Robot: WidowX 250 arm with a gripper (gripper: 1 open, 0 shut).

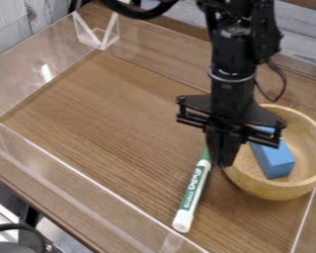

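Observation:
The black gripper (221,148) hangs over the left edge of a wooden bowl (260,183), its tip just above the upper end of a green and white marker (192,196) lying on the table. The fingertips are small and dark, and nothing is clearly seen held between them. A blue block (275,161) sits inside the bowl, partly behind the gripper's body.
The wooden table (88,128) is clear on the left and centre. Clear side walls edge it at the upper left, with a clear bracket (98,32) near the back.

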